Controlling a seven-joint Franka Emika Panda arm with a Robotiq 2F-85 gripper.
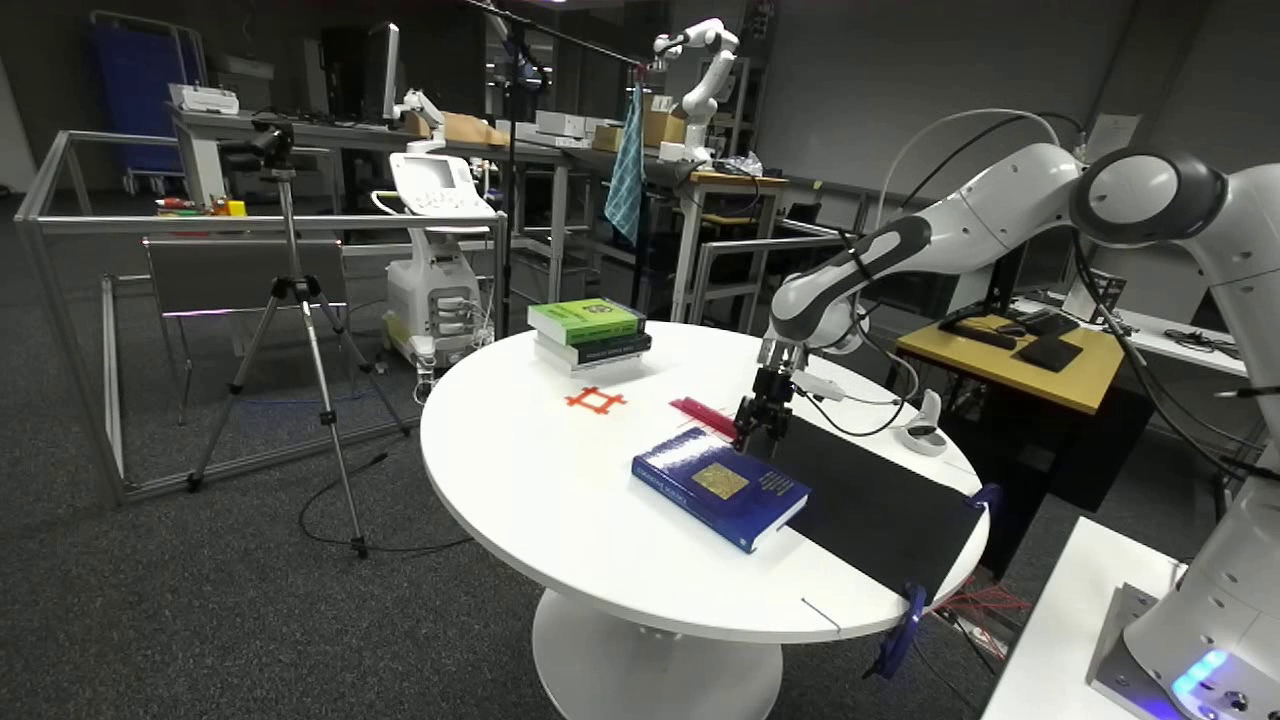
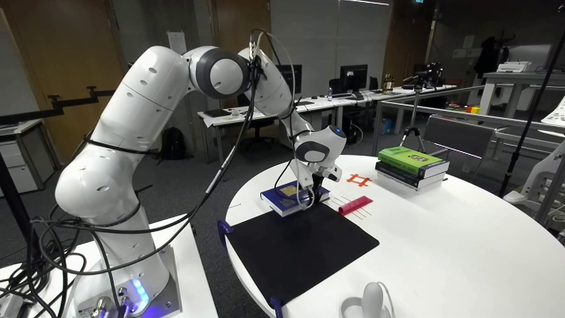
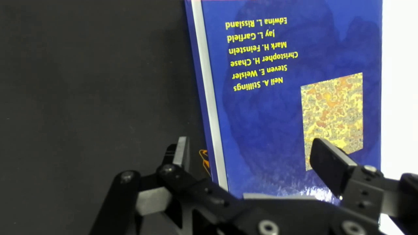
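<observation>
A thick blue book lies flat, partly on the black mat and partly on the white table. My gripper is low at the book's far edge in exterior view 1. In the wrist view, my gripper is open, its two fingers well apart. The left finger appears over the black mat beside the book's page edge. Across the gap, the right finger overlaps the cover's yellow patterned square. Whether either finger touches the book cannot be told.
A red holder and an orange square frame lie on the table. Stacked books with a green one on top stand farther off. The black mat is otherwise bare, clamped at the table edge. A white controller rests beyond it.
</observation>
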